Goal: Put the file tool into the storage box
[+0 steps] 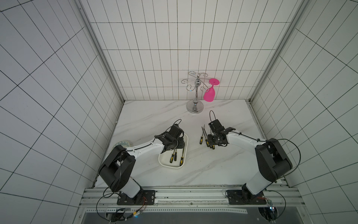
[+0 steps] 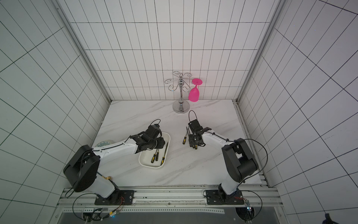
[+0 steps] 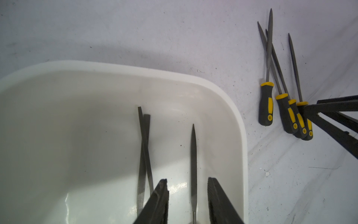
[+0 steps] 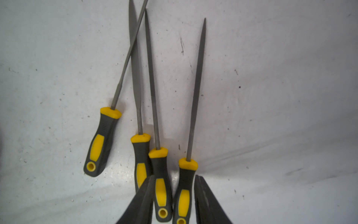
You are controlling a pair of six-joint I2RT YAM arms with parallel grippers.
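Observation:
Several files with black-and-yellow handles lie on the marble top; one handle [image 4: 98, 145] is a little apart to the left in the right wrist view. My right gripper is open over the grouped handles [image 4: 161, 188], none visibly held. The white storage box [image 3: 238, 141] stands left of them with several files [image 1: 181, 160] inside. My left gripper is open over the box, nothing held.
A chrome stand [image 1: 195, 106] with a pink goblet [image 1: 209, 95] stands at the back. A round patterned object [image 1: 122, 143] is at the left, partly behind the arm. The front middle is clear.

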